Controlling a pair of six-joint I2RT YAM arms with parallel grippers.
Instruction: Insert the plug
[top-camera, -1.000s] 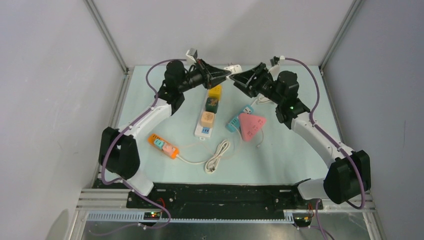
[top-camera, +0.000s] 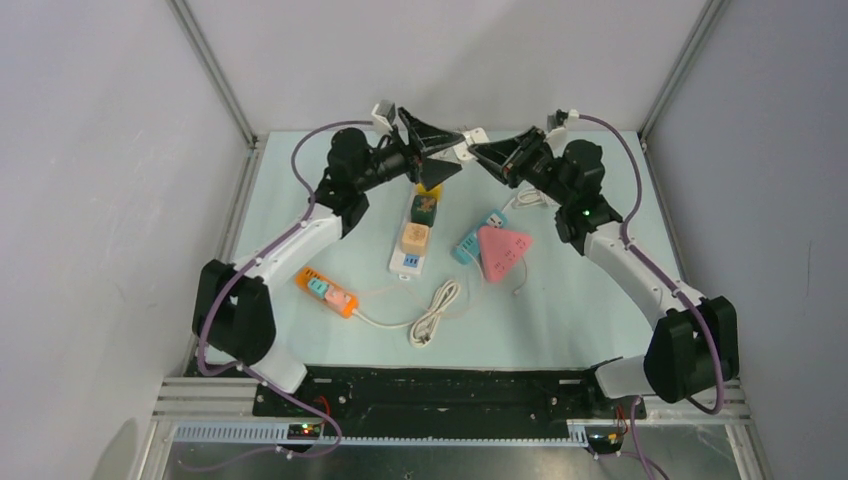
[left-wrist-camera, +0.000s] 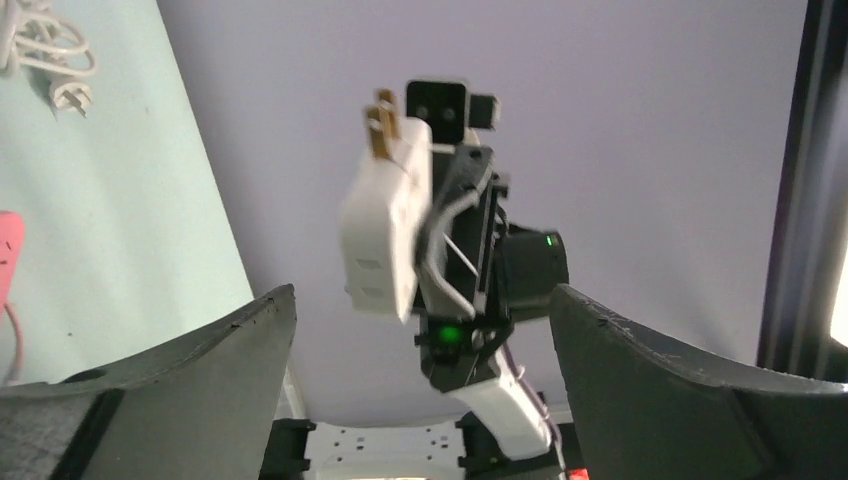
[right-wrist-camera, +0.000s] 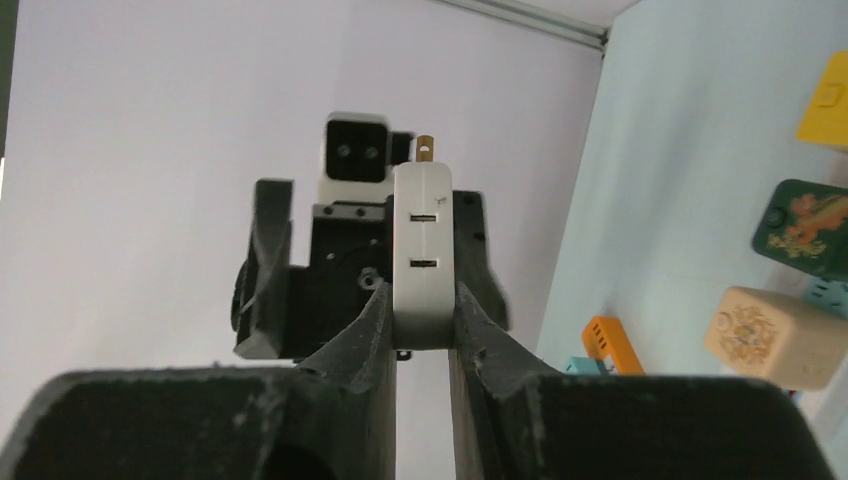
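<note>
A white plug (right-wrist-camera: 424, 245) with gold prongs at its top end and slots on its side is held up between the two arms. My right gripper is shut on its lower end. In the left wrist view, the plug (left-wrist-camera: 380, 220) shows two prongs pointing up, ahead of the wide-apart fingers (left-wrist-camera: 190, 380). From above, my left gripper (top-camera: 458, 152) stands open just left of the plug (top-camera: 478, 137), with nothing gripped. A white power strip (top-camera: 405, 264) lies below on the table, bearing yellow (top-camera: 430, 190), green (top-camera: 424, 211) and beige (top-camera: 415, 239) blocks.
An orange power strip (top-camera: 327, 292) lies at the left, its white cable (top-camera: 435, 312) bundled near the front middle. Right of centre are a blue strip (top-camera: 467, 247) and a pink triangular one (top-camera: 502, 252). The front right of the table is clear.
The left gripper's fingers, close together around the plug before, have spread apart. The right gripper has closed its fingers on the plug, and its arm has shifted slightly right.
</note>
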